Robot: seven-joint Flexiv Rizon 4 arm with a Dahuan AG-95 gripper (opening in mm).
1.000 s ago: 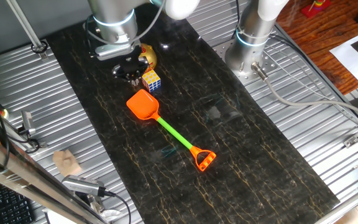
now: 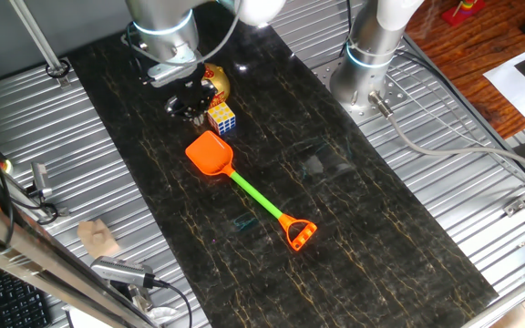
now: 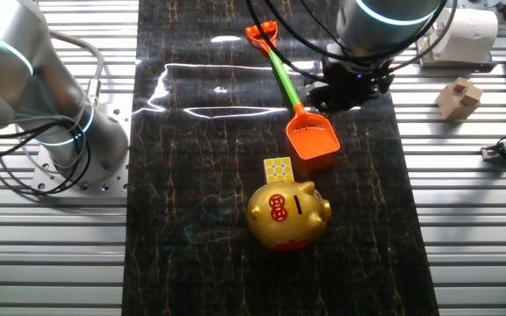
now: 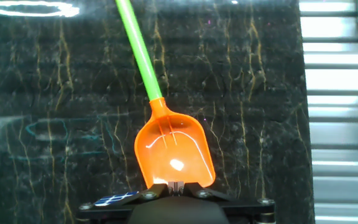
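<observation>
An orange toy shovel with a green shaft lies on the dark marbled mat; its scoop (image 2: 210, 153) points toward the arm and its handle (image 2: 300, 235) away. Beside the scoop sits a Rubik's cube (image 2: 221, 117), with a gold piggy bank (image 3: 288, 215) touching or very close to it. My gripper appears shut, its fingertips together with nothing visible between them. In the wrist view it overlaps the near edge of the scoop, and a blue-and-white corner of the cube (image 4: 118, 198) peeks out at its left. From exterior view 1, the black gripper (image 2: 190, 111) hangs beside the cube and piggy bank.
The mat around the shovel's shaft and handle is bare. A wooden block (image 3: 458, 98) stands on the slatted metal table off the mat. The arm's base (image 2: 358, 87) is bolted down on the opposite side, with cables nearby.
My gripper has shifted and tilted slightly near the cube and piggy bank over the last second. The shovel, cube and piggy bank look unmoved.
</observation>
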